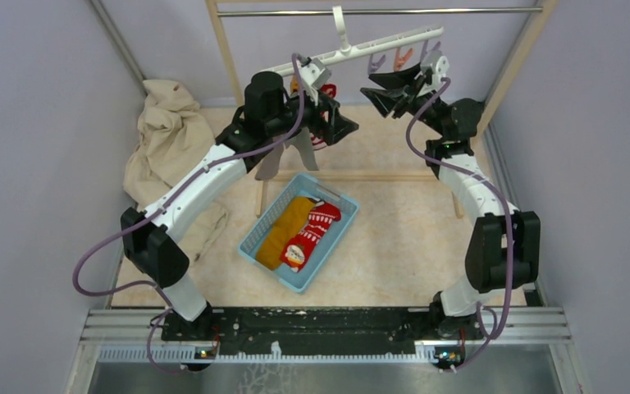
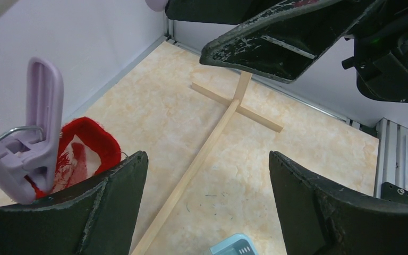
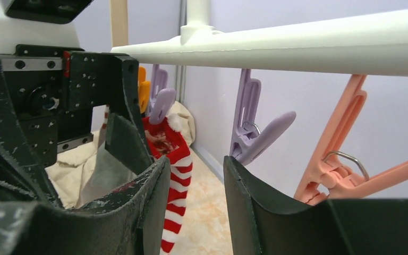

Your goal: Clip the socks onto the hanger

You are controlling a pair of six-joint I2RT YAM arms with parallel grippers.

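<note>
The white hanger [image 1: 390, 43] carries purple clips [image 3: 247, 114], an orange clip [image 3: 345, 143] and a yellow clip [image 3: 143, 85]. A red striped sock [image 3: 178, 186] and grey socks [image 1: 302, 152] hang below it at the left. My left gripper [image 1: 338, 121] is open beside these, a purple clip [image 2: 45, 133] left of its fingers. My right gripper [image 1: 377, 94] is open just below the hanger, with a purple clip ahead of its fingertips in the right wrist view. A mustard sock [image 1: 285, 230] and a red patterned sock [image 1: 312, 234] lie in the blue basket [image 1: 250, 245].
A wooden frame [image 1: 521, 49] with a metal rail [image 1: 476, 10] holds the hanger. A beige cloth [image 1: 160, 148] lies at the left. The floor right of the basket is clear. Both grippers are close to each other.
</note>
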